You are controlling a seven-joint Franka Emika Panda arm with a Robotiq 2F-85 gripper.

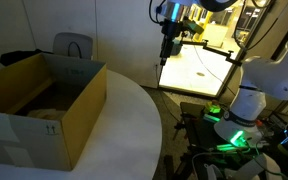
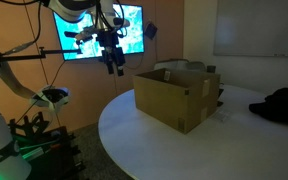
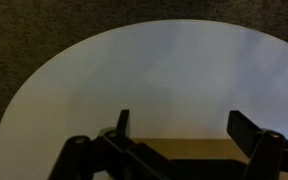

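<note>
My gripper is open, its two dark fingers wide apart with nothing between them in the wrist view. In exterior view 1 the gripper (image 1: 163, 60) hangs high, to the right of a cardboard box (image 1: 72, 112) and well above the table's level. The box stands open-topped on the white table (image 1: 124, 125); something brown lies inside it, too unclear to name. From exterior view 2 the same box (image 2: 172, 102) shows its outer sides only, its inside hidden. A strip of box cardboard (image 3: 194, 148) shows at the bottom of the wrist view, beyond the fingertips.
Bare white tabletop (image 2: 149, 140) lies around the box. A chair (image 1: 73, 45) stands behind the table, and a black cloth-like heap (image 2: 279, 103) rests at its far right in exterior view 2. Dark cables (image 1: 219, 155) lie near the robot's base.
</note>
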